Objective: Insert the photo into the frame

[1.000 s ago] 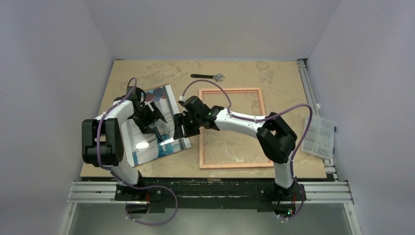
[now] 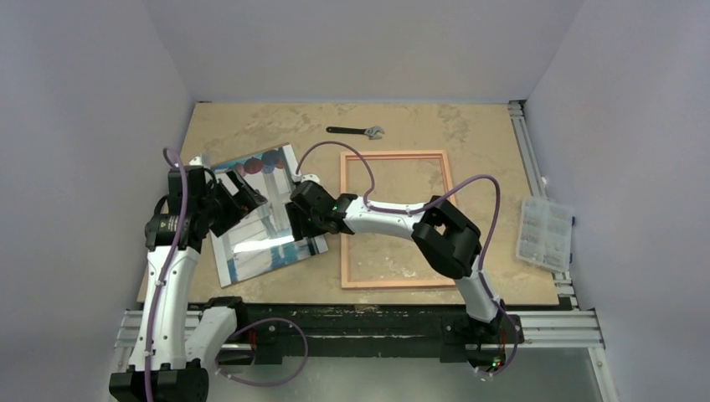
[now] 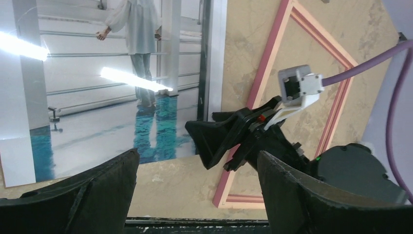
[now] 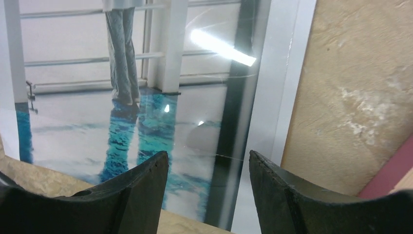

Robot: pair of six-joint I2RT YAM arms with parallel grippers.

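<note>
The photo (image 2: 255, 251), under a glossy clear layer, lies at left on the table, with a pale strip along its right side. My left gripper (image 2: 244, 196) is raised over its left part, open with nothing between its fingers. My right gripper (image 2: 306, 219) hangs over the photo's right edge, also open; in the right wrist view its fingertips frame the border between dark band and pale strip (image 4: 272, 97). The pink wooden frame (image 2: 346, 260) lies right of the photo, partly hidden by the right arm.
An adjustable wrench (image 2: 352, 130) lies at the back of the table (image 2: 477, 142). A clear compartment box (image 2: 544, 234) sits at the right edge. Bare table shows along the back and right of the frame.
My left arm has risen and pulled back from low over the photo. My right gripper has shifted left over the photo's edge.
</note>
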